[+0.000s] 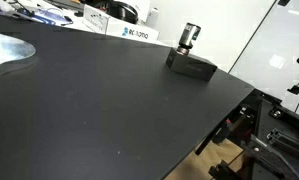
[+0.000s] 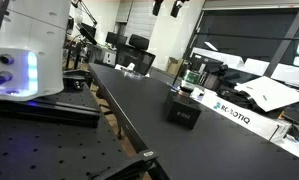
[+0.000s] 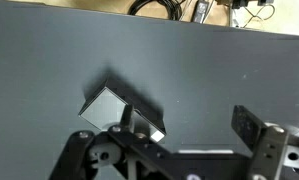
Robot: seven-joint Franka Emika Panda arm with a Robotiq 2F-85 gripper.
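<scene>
A black box [image 1: 191, 65] sits on the dark table [image 1: 99, 95] toward its far right part, with a small silver-and-dark can [image 1: 189, 37] standing upright on top. The same box [image 2: 182, 111] is near the table's edge in exterior view 2. From above, the wrist view shows the box [image 3: 106, 108] at the lower left, partly covered by a finger; the can is mostly hidden there. My gripper is open above the table, its fingers wide apart and nothing held between them. The box lies toward its left finger.
A white box with lettering [image 1: 134, 31] stands along the table's back. Black cables [image 3: 169, 8] lie beyond the edge at the top of the wrist view. A shiny curved object [image 1: 7, 52] is at the left. The middle of the table is bare.
</scene>
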